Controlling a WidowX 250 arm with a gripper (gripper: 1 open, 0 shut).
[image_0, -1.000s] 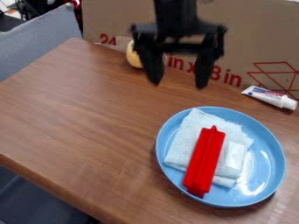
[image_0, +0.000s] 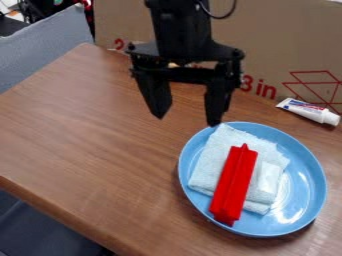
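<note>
My black gripper (image_0: 187, 103) hangs above the wooden table, up and to the left of a blue plate (image_0: 303, 199), its two fingers apart with nothing visible between them. On the plate lies a folded white cloth (image_0: 210, 160) with a red elongated object (image_0: 233, 182) on top and a small white piece at its right side.
A toothpaste tube (image_0: 309, 111) lies behind the plate at the right. A cardboard box (image_0: 281, 55) stands along the back, and a grey padded surface (image_0: 40, 50) borders the table at left. The table's left half (image_0: 94, 130) is clear.
The gripper has moved left and a little down across the view, and now hides the yellowish object that showed at the back earlier. The plate and its contents have stayed still.
</note>
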